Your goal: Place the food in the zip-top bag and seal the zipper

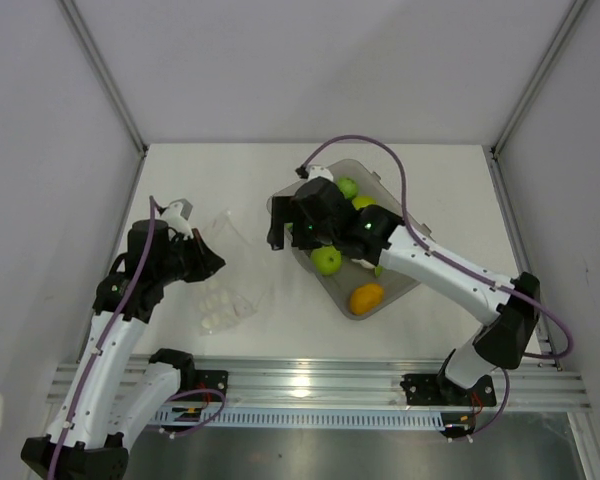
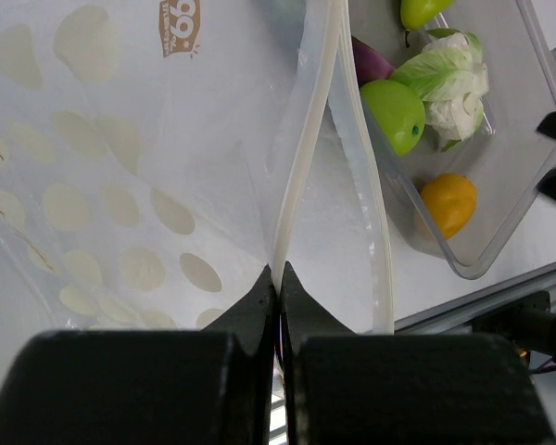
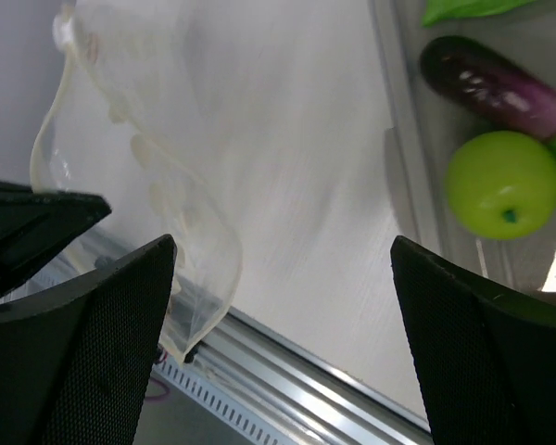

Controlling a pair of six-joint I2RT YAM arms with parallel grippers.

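A clear zip top bag (image 1: 227, 285) lies on the left of the white table. In the left wrist view, my left gripper is shut on the bag's zipper edge, the two sides of its mouth parting to the right. My right gripper (image 1: 279, 222) hangs over the left side of the food bin, its fingers wide apart and empty. Food lies in the bin: a green apple (image 2: 393, 116), an orange fruit (image 2: 448, 204), a cauliflower (image 2: 454, 88), an eggplant (image 3: 486, 83), a yellow-green pear (image 2: 422, 11). My right arm hides part of the bin in the top view.
The grey bin (image 1: 342, 292) takes up the middle right of the table. Bare table (image 1: 205, 175) shows at the back left, and a metal rail (image 1: 300, 372) runs along the front edge. Walls stand at both sides.
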